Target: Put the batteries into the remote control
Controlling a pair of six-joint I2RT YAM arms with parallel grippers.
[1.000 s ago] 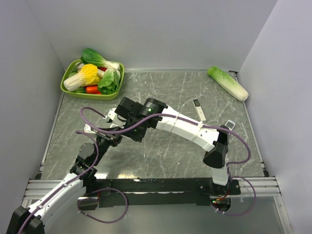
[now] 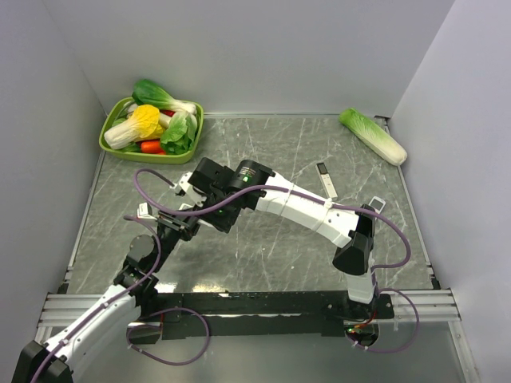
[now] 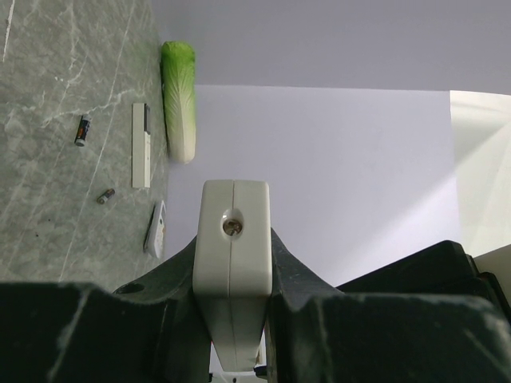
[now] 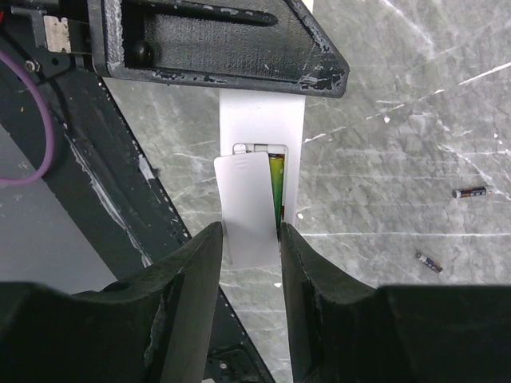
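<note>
The white remote control [image 3: 232, 239] stands upright in the left wrist view, with my left gripper shut on it. From the right wrist view, its battery side faces the camera, and a dark left finger [image 4: 239, 44] crosses its upper part. A white battery cover [image 4: 247, 203] lies askew over the compartment, shifted left. Along its right edge a green battery [image 4: 277, 179] shows inside the compartment; the rest is covered. My right gripper has one fingertip at either side of the cover; whether both press on it is unclear.
Two loose batteries, one larger [image 4: 469, 192] and one smaller [image 4: 429, 262], lie on the marble table. A long white remote [image 2: 327, 182], a small white device [image 2: 377, 205] and a cabbage [image 2: 373, 137] are at the right. A green vegetable basket [image 2: 160, 157] occupies the back left.
Both arms look nearly still in the top view. The right gripper stays close beside the left one, with at most a slight shift at its fingers.
</note>
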